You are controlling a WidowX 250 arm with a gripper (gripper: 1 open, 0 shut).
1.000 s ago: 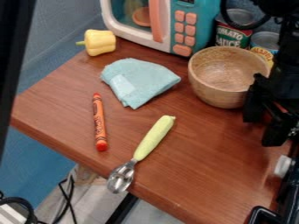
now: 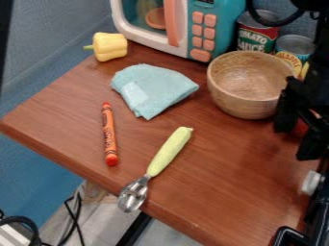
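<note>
The black arm and gripper (image 2: 303,120) are at the right edge, right of and partly over the wooden bowl's (image 2: 241,82) side; whether the fingers are open or shut is unclear. On the wooden table lie a light blue cloth (image 2: 145,88), an orange crayon (image 2: 110,133) and a spoon with a pale yellow-green handle (image 2: 167,154).
A teal toy microwave (image 2: 167,24), cans (image 2: 257,38) and a yellow pepper (image 2: 108,45) stand along the back. The table's left and front edges drop to the floor. Open table surface (image 2: 232,173) lies right of the spoon.
The gripper at the right edge has shifted slightly. The objects on the table have not moved.
</note>
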